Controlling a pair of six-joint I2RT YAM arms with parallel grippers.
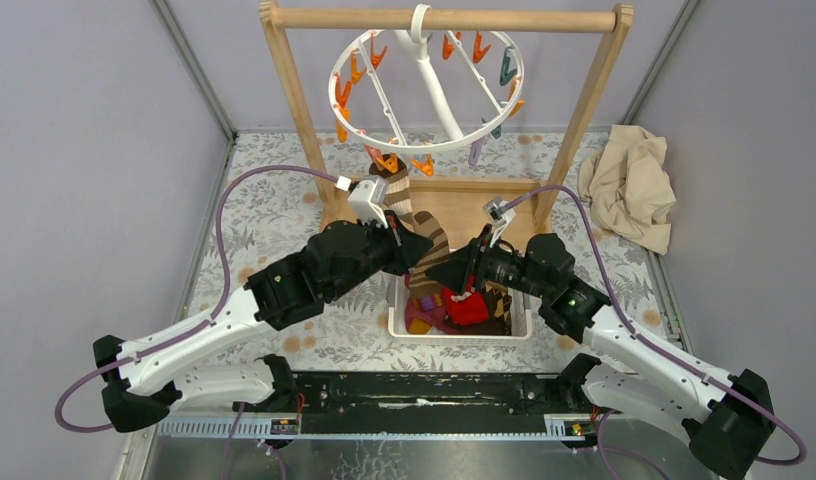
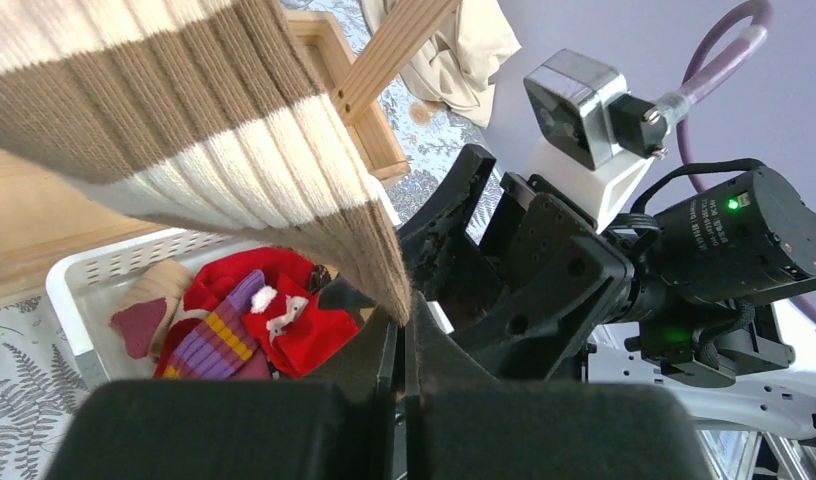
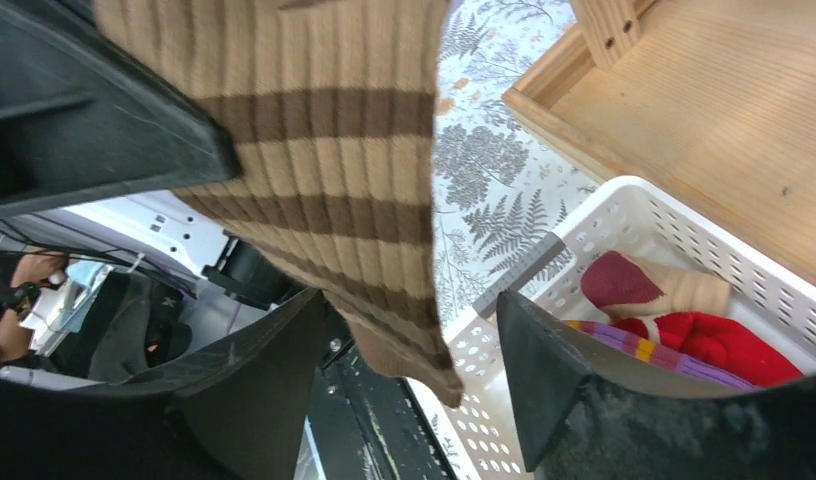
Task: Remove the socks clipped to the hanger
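Note:
A brown-striped sock (image 1: 431, 252) hangs below an orange clip (image 1: 388, 162) on the white round hanger (image 1: 336, 95); a paler striped stretch of fabric (image 1: 398, 203) runs up to that clip. My left gripper is shut, with the sock's narrowed edge (image 2: 384, 285) pinched at its fingertips. Facing it, my right gripper is partly open. The sock's tan-and-brown fabric (image 3: 359, 200) extends down between the right fingers, which stand apart on either side of its lower end.
Beneath the grippers is a white basket (image 1: 396, 325) holding several socks, among them a red one (image 1: 466, 308). The wooden frame (image 1: 584, 90) surrounds the hanger. A beige cloth (image 1: 629, 190) lies at the right. Several other clips ring the hanger.

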